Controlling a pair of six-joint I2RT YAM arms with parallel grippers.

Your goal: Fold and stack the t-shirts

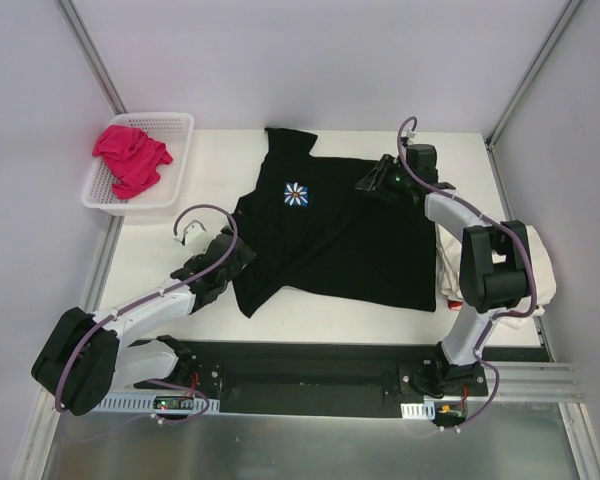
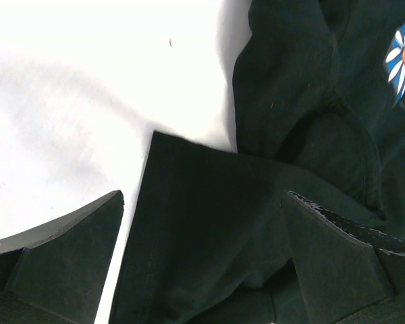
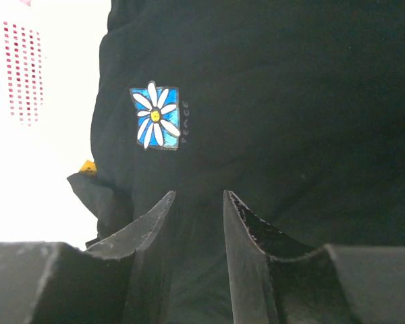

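A black t-shirt (image 1: 340,240) with a daisy print (image 3: 155,116) lies spread across the table. My left gripper (image 1: 235,258) is open over the shirt's front left corner, which fills much of the left wrist view, with bare table beside it. My right gripper (image 1: 380,175) hangs over the upper right part of the shirt, fingers part open with nothing seen between them.
A white basket (image 1: 175,180) holding a pink cloth (image 1: 130,160) stands at the back left. A pile of white folded cloth (image 1: 525,270) lies at the right edge. Bare table (image 1: 160,260) shows at left and along the front.
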